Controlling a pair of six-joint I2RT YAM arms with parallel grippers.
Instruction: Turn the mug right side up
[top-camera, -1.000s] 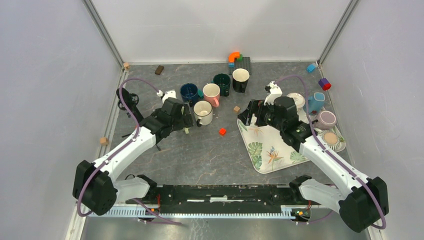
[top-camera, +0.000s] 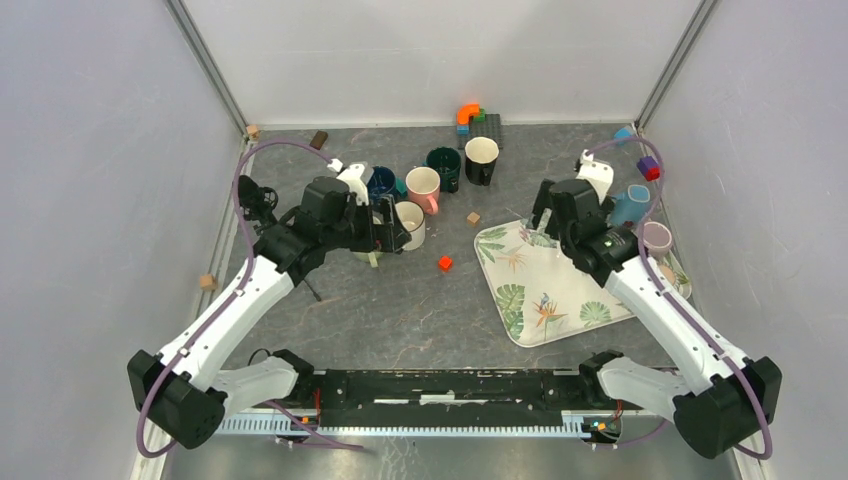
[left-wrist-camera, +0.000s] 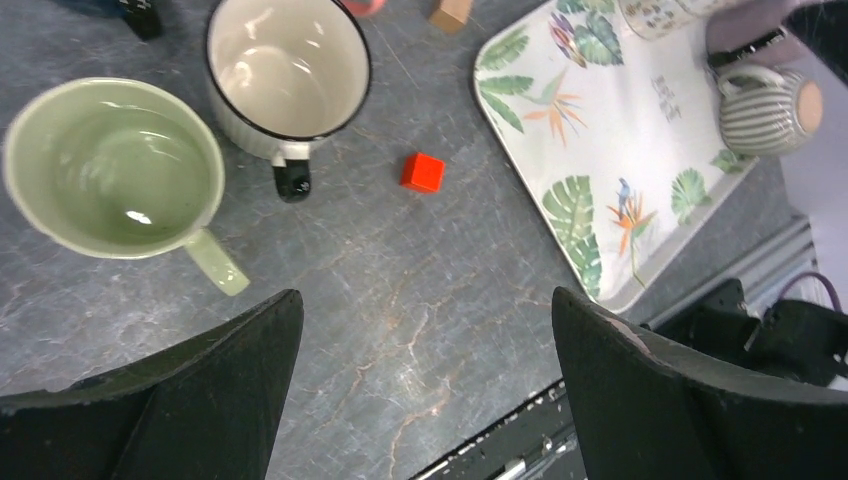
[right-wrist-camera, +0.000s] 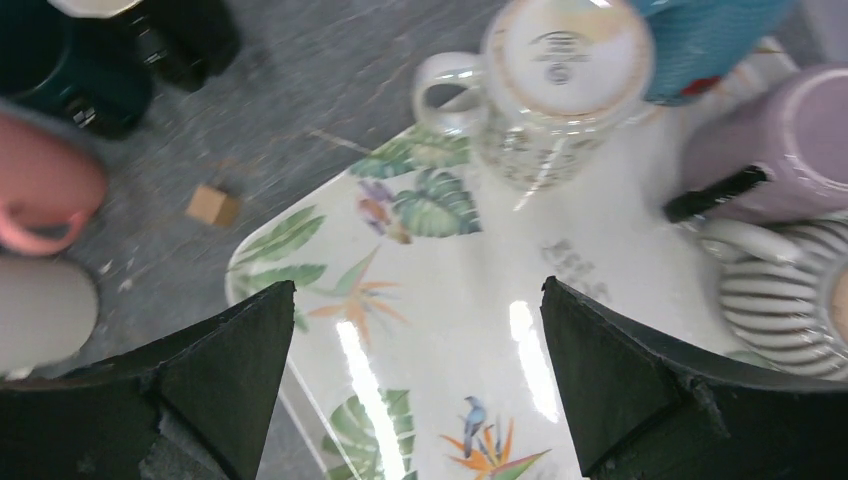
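Observation:
My left gripper is open above a green mug (left-wrist-camera: 110, 160) and a white mug with black rim (left-wrist-camera: 285, 65). My right gripper hangs open over the patterned tray (right-wrist-camera: 420, 290). On that tray an upside-down white mug (right-wrist-camera: 560, 70), handle leftward, stands near the back edge in the right wrist view. A striped mug (right-wrist-camera: 770, 300) lies at the tray's right, beside a lilac mug (right-wrist-camera: 770, 150). Neither gripper has anything between its fingers.
A pink mug (top-camera: 423, 185), blue, dark green (top-camera: 443, 168) and black mugs (top-camera: 481, 160) cluster at the back middle. A red cube (top-camera: 445, 263) and wooden cube (top-camera: 473, 218) lie left of the tray. The front middle is clear.
My right gripper has moved back and to the right over the tray. The left gripper has risen and shifted slightly right.

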